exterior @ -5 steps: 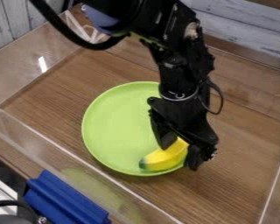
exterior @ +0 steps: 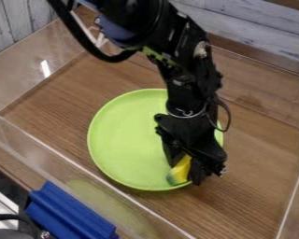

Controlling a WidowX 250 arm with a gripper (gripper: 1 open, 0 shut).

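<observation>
My black gripper (exterior: 190,164) is down over the right part of a green plate (exterior: 124,140), near its front edge. A yellow banana-like object (exterior: 179,172) lies on the plate under the fingers, mostly hidden by them; I cannot tell whether they grip it.
The wooden surface (exterior: 64,98) around the plate is bare, walled by clear and pale panels. A blue ridged object (exterior: 71,214) lies outside the near wall at lower left.
My gripper has shifted slightly left and now covers more of the yellow object, of which less shows than a second ago.
</observation>
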